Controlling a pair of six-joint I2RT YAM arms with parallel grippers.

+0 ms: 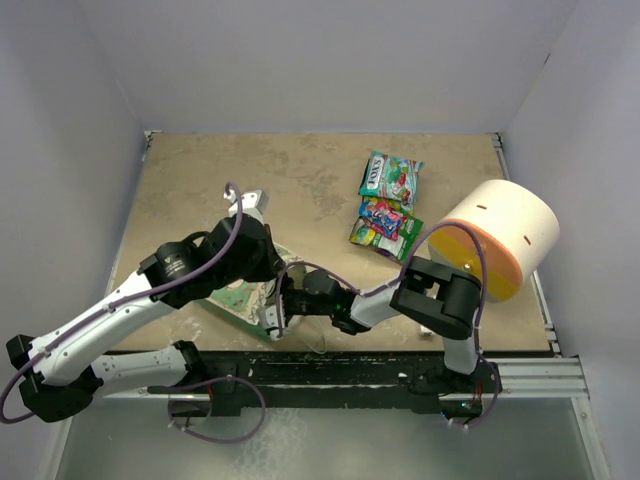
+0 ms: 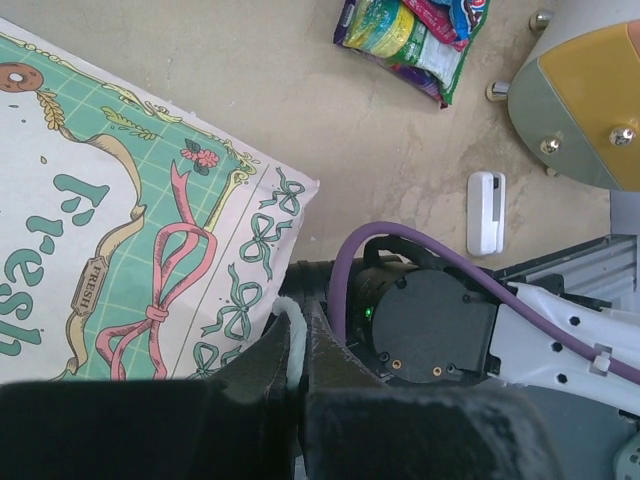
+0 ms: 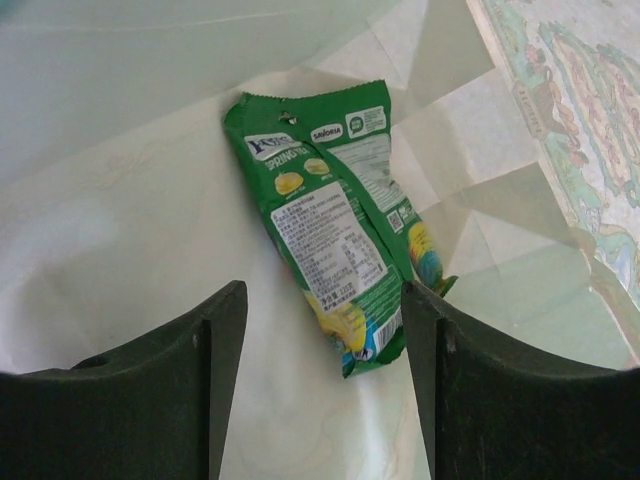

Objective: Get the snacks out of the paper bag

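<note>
The paper bag (image 1: 233,300) lies at the front left, its mouth facing right. My left gripper is shut at the bag's upper edge, with the bag's thin pale cord handle showing at its fingers. My right gripper reaches into the bag with its fingers apart, hidden in the top view. Just beyond them, inside, lies a green snack packet (image 3: 330,240). A pile of snack packets (image 1: 390,180) lies on the table's right half, behind the grippers.
An orange and white cylinder (image 1: 500,225) stands at the right. A small white object (image 2: 485,210) lies near the front edge. The back of the table is largely clear.
</note>
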